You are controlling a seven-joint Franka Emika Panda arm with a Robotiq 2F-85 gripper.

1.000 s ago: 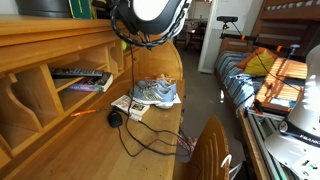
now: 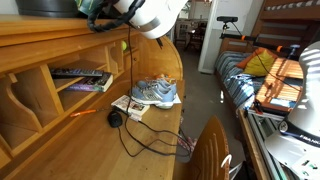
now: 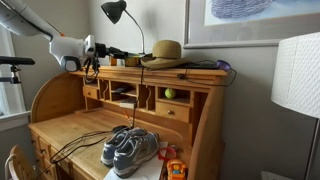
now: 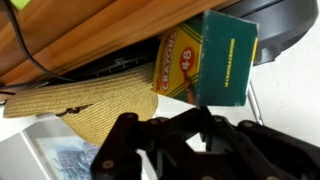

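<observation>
A green crayon box (image 4: 228,60) with a yellow and red front tilts close beyond my gripper in the wrist view. My gripper is shut; its dark fingers reach up to the box's lower edge, and whether they touch it cannot be made out. The green crayon box shows at the top edge of exterior view 1, by my gripper. In exterior view 2 the gripper (image 3: 120,52) is at the desk's upper shelf, left of the hat (image 3: 160,54).
Grey shoes (image 2: 155,92) stand on the desktop (image 2: 90,150), beside paper (image 2: 130,108) and a black cable. A desk lamp (image 3: 114,12) rises behind the upper shelf. An orange marker, a black mouse and cables lie on the desktop in front of the cubbies.
The white arm has shifted slightly over the last second. The green crayon box at the top edge still shows there, now partly behind the arm's black cable.
</observation>
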